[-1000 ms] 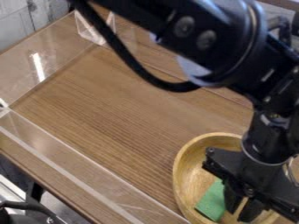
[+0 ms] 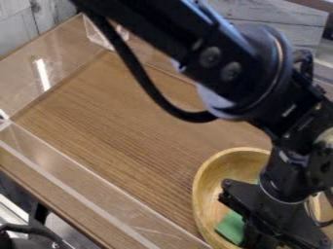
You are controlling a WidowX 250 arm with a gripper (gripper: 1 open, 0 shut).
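A shallow tan wooden bowl [image 2: 213,182] sits at the lower right of the camera view. A green object [image 2: 231,229] lies inside it, partly covered by the black gripper [image 2: 264,230], which reaches down into the bowl from the upper right. The fingertips are low beside the green object and largely hidden at the bottom edge. Whether anything is between them cannot be seen.
The wooden table [image 2: 104,126] is clear to the left of the bowl. Clear plastic edging [image 2: 78,186] runs along the left and front-left sides. A clear holder [image 2: 104,29] stands at the back.
The gripper has sunk a little lower into the bowl compared with about a second ago, now covering more of the green object.
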